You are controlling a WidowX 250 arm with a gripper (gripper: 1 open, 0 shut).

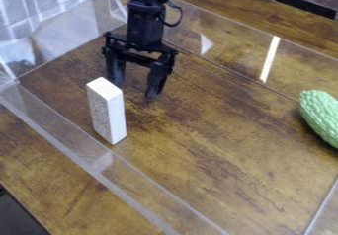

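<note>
My black gripper [137, 77] hangs over the wooden table in the upper middle of the view, its two fingers spread open with nothing visible between them. A white upright block [106, 111] stands below and left of it, apart from the fingers. A green, bumpy vegetable-like object [319, 117] lies at the right edge, partly out of view.
Clear plastic walls border the wooden table [211, 160], one running diagonally along the lower left and others at the back and right. A pale quilted surface shows at the top left. The middle and lower right of the table are free.
</note>
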